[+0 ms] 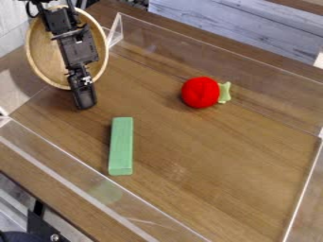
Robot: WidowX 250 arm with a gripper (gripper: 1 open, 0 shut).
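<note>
My gripper (83,95) hangs low at the left of the wooden tray, pointing down, its fingers shut with nothing visible between them. Behind it a tan, round bowl-like object (45,55) stands tilted on its side, partly hidden by the arm. A green bar (121,146) lies in the lower middle. A red ball (199,93) with a pale green piece (225,93) beside it sits right of centre.
Clear low walls bound the tray, with the right wall (303,189) along the right edge. The middle and right of the wooden floor (228,180) are mostly bare.
</note>
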